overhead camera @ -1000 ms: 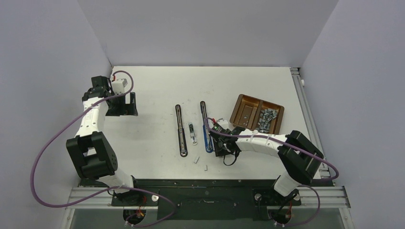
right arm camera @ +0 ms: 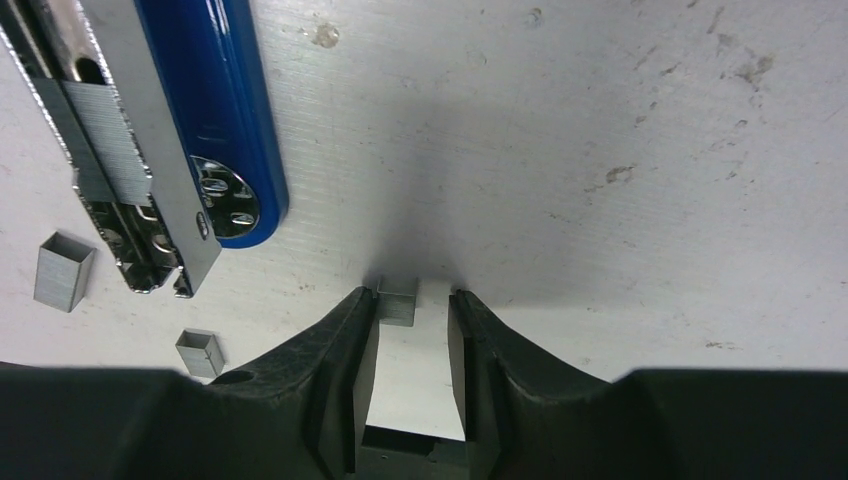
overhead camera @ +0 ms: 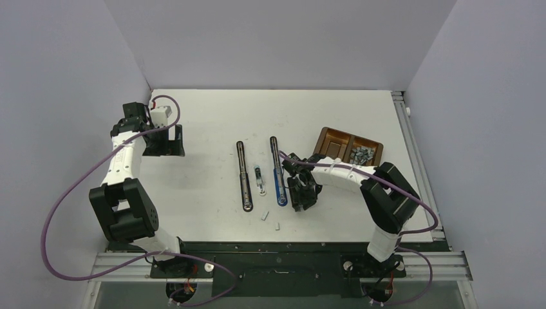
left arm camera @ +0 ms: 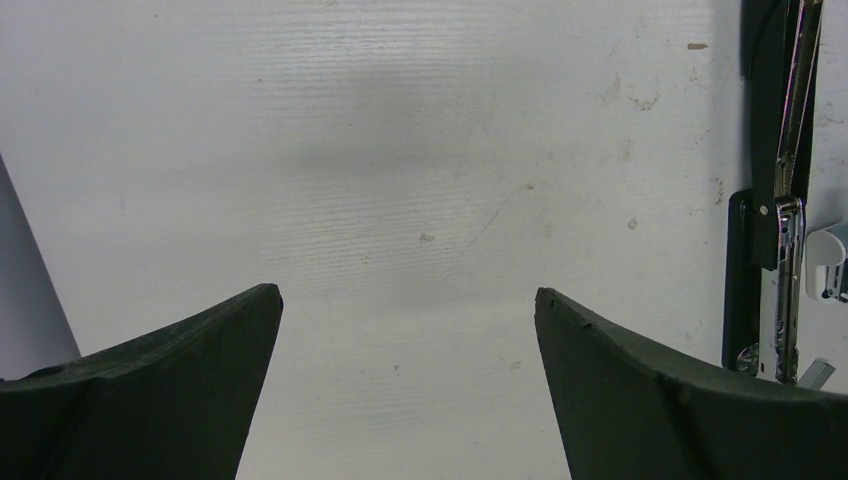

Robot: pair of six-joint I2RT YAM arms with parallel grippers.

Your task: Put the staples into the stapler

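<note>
A blue stapler (overhead camera: 281, 190) lies opened lengthwise, a strip of staples in its channel in the right wrist view. My right gripper is open low beside its end; a small staple piece (right arm camera: 397, 310) sits between the fingertips, against the left one. Two more staple pieces, one (right arm camera: 62, 275) larger, one (right arm camera: 198, 356) smaller, lie left of it. A black stapler (overhead camera: 244, 187) lies opened further left, with a small white stapler (overhead camera: 259, 180) between the two. My left gripper hangs open over bare table at the far left.
A brown two-compartment tray (overhead camera: 332, 141) with many small grey pieces in one side stands at the back right, partly behind my right arm. The back and left of the table (overhead camera: 206, 116) are otherwise clear.
My right arm has shifted toward the back of the table, its wrist and elbow higher in the top view. The left arm is unchanged.
</note>
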